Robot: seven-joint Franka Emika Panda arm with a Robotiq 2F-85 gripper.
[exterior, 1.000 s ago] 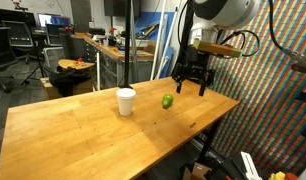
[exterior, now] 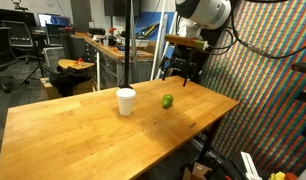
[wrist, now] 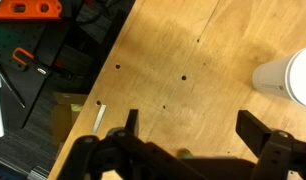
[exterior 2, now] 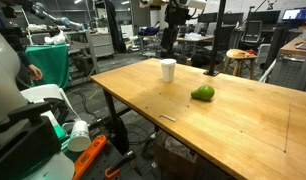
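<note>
On the wooden table stands a white cup (exterior: 125,101) (exterior 2: 168,71) (wrist: 291,76), upright. To its right in exterior view 1 lies a green, rounded object (exterior: 167,101) (exterior 2: 203,93); only a sliver of it shows at the bottom of the wrist view, between the fingers' outlines. My gripper (exterior: 174,80) is open and empty, held above the table over the area near the green object, apart from it. In the wrist view the cup is at the right edge, beyond the right finger (wrist: 250,128).
A short pale stick (wrist: 99,118) lies near one edge of the table (exterior: 63,140). Much of the tabletop is bare. Dark floor with cables and tools (wrist: 33,65) lies past that edge. A dark upright post (exterior: 128,45) stands behind the table.
My gripper has moved left and somewhat upward in exterior view 1, with its fingers spread throughout. The cup and the green object have stayed where they were.
</note>
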